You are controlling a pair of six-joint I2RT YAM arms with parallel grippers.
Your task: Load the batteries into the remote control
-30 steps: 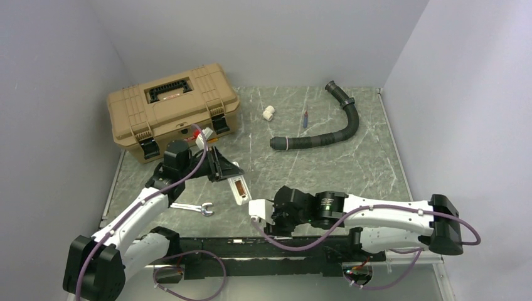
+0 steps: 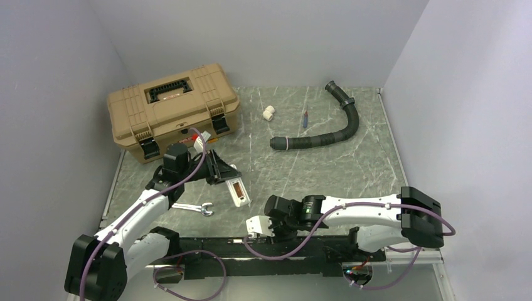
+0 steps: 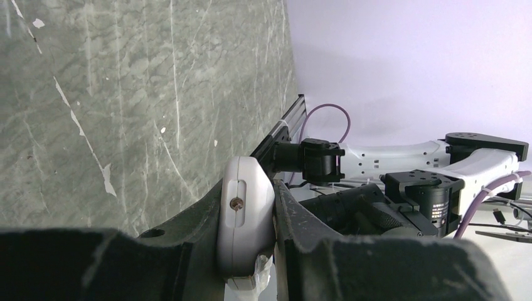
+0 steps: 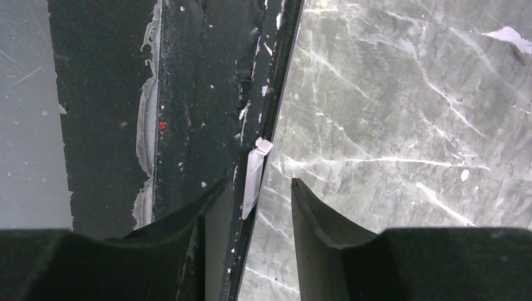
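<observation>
The white remote control (image 2: pixel 238 191) is held upright-ish in my left gripper (image 2: pixel 227 174), its open battery compartment facing up in the top view. In the left wrist view the remote (image 3: pixel 244 219) sits between the two black fingers. My right gripper (image 2: pixel 279 233) is low over the front edge of the table; in the right wrist view its fingers (image 4: pixel 313 232) stand apart with a small white piece lying on the edge below seen between them. No batteries can be made out clearly.
A tan toolbox (image 2: pixel 169 106) fills the back left. A wrench (image 2: pixel 194 208) lies front left, a black hose (image 2: pixel 313 139) at back right, with white fittings (image 2: pixel 268 113) and a small screwdriver (image 2: pixel 305 119) behind. The middle right is clear.
My right arm has shifted left and toward the front edge. The left gripper with the remote has barely moved.
</observation>
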